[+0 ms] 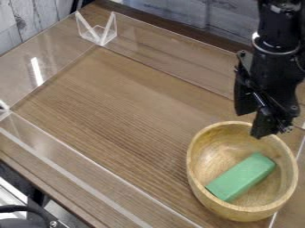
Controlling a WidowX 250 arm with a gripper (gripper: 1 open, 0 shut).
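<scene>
My black gripper (255, 114) hangs at the right, just above the back rim of a wooden bowl (202, 156). Its fingers are apart, with no object visible between them. A green rectangular block (241, 176) lies tilted diagonally inside the bowl at the lower right.
The wooden tabletop (107, 107) is mostly clear on the left and in the middle. A clear wire-like or plastic object (98, 28) stands at the top left. A dark cable or object (24, 216) is at the bottom left corner.
</scene>
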